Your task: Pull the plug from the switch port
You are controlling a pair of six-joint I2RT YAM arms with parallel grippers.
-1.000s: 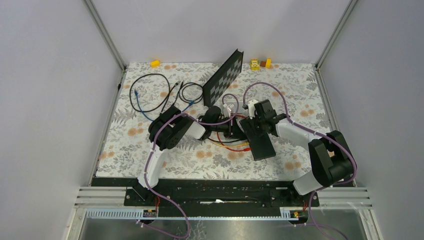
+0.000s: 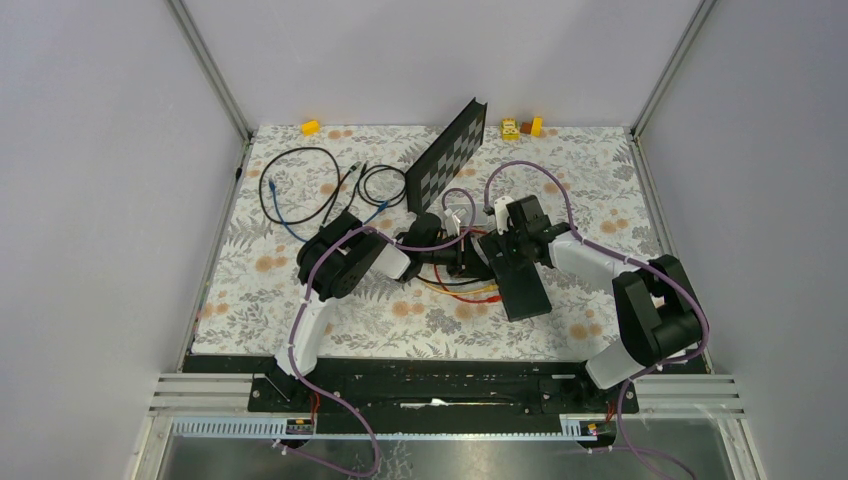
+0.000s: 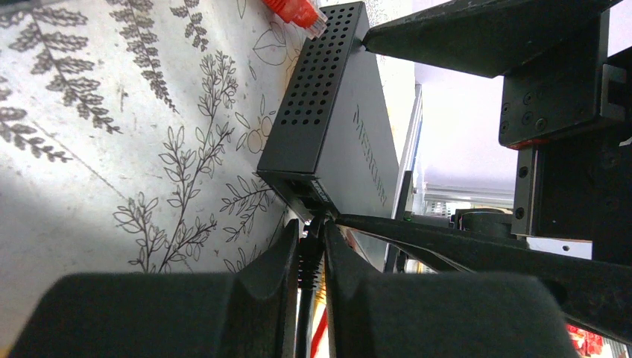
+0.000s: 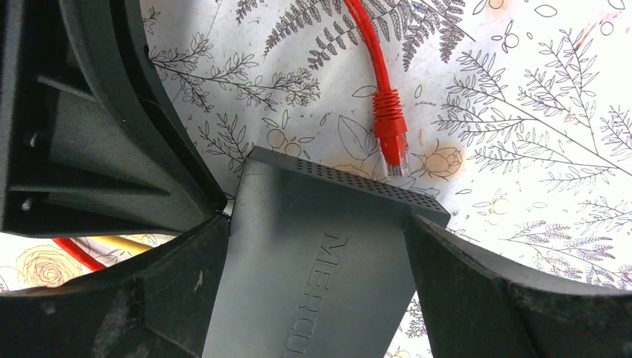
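A black metal switch, embossed MERCU, rests on the patterned table; in the right wrist view its lid (image 4: 313, 268) fills the lower middle. My left gripper is shut on a black cable plug (image 3: 311, 261) at the switch's port end. My right gripper is open over the switch, its fingers on either side of the lid. A red cable plug (image 4: 391, 134) lies loose beside the vented side of the switch.
Yellow and red cables (image 2: 460, 295) run under the grippers. Coiled black and blue cables (image 2: 300, 220) lie at the back left. A checkered board (image 2: 445, 155) stands behind; yellow blocks (image 2: 509, 129) sit at the back.
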